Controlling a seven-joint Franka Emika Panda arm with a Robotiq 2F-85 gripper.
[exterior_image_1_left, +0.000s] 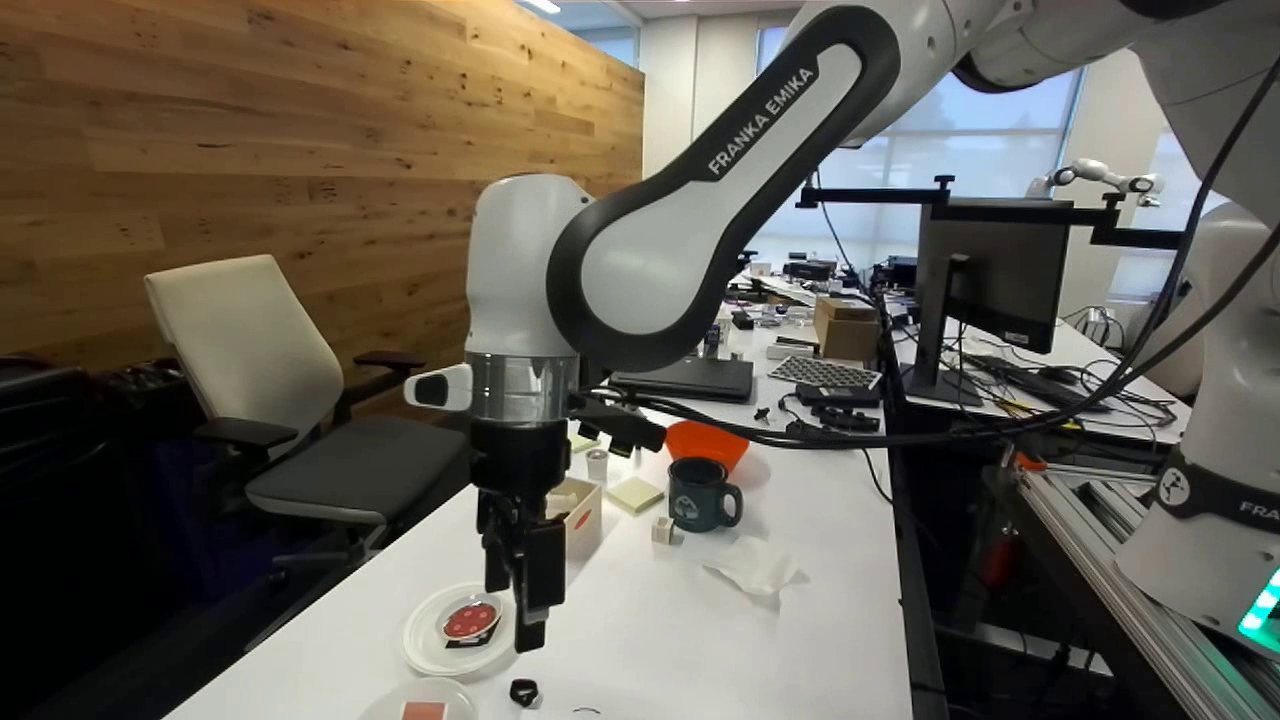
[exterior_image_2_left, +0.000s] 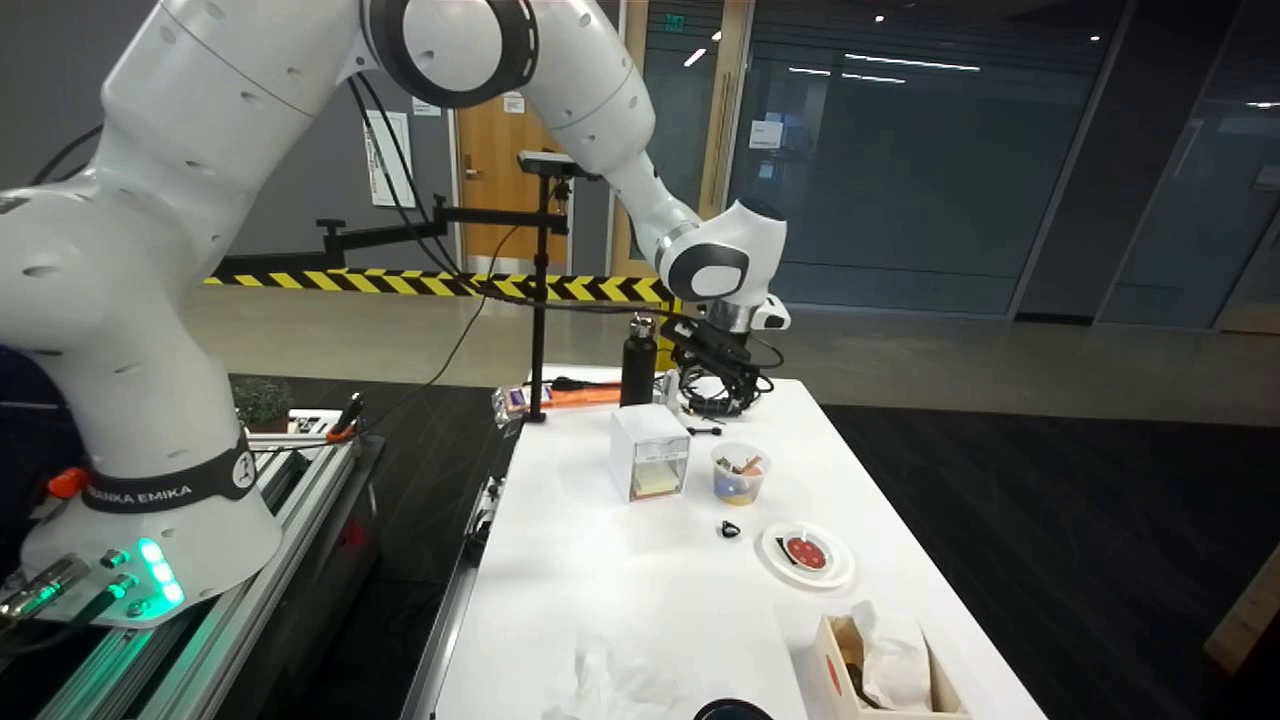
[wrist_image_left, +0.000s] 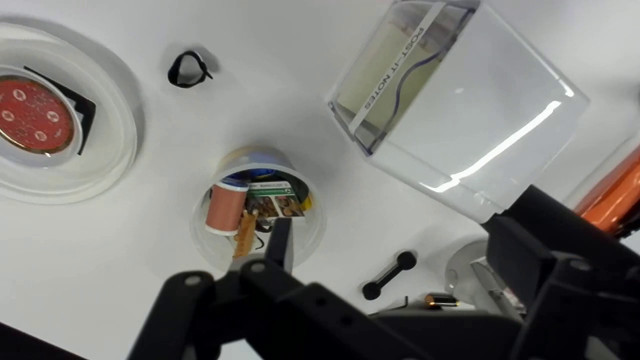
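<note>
My gripper (exterior_image_1_left: 516, 600) hangs over the white table with its fingers wide apart. In the wrist view, one of its fingers (wrist_image_left: 280, 240) overlaps the lower edge of a clear cup (wrist_image_left: 315, 231) in the picture. Nothing shows held between the fingers. The cup contains a spool with reddish-brown thread (wrist_image_left: 226, 207), a small printed packet (wrist_image_left: 276, 200) and other bits. A clear box of Post-it notes (wrist_image_left: 474, 120) and a small black dumbbell-shaped piece (wrist_image_left: 390, 276) are nearby. A black ring-like piece (wrist_image_left: 187, 69) lies apart from the cup.
White plates bear a red-patterned disc (wrist_image_left: 36, 114). Toward the other end are a cream box (exterior_image_1_left: 582, 522), a dark green mug (exterior_image_1_left: 698, 494), an orange bowl (exterior_image_1_left: 708, 442) and a crumpled tissue (exterior_image_1_left: 756, 564). A black bottle (exterior_image_2_left: 638, 366) stands behind the Post-it box.
</note>
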